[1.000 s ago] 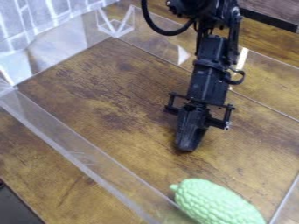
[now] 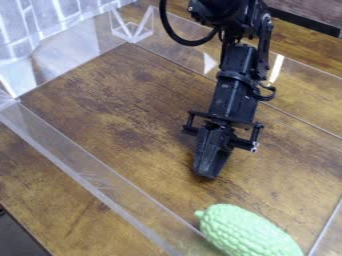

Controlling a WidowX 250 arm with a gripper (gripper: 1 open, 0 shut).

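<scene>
The black gripper point(image 2: 214, 152) hangs low over the wooden floor point(image 2: 107, 110) of a clear-walled tray, right of the middle of the view, its fingertips pointing down at or close to the wood. It is shut, and nothing is between its fingers. A pale green, bumpy vegetable-like object point(image 2: 249, 230) lies at the bottom right, apart from the gripper.
Clear plastic walls point(image 2: 83, 169) edge the work area. The wood to the left of the gripper is bare. A white cloth point(image 2: 40, 30) is at the top left, behind the far wall.
</scene>
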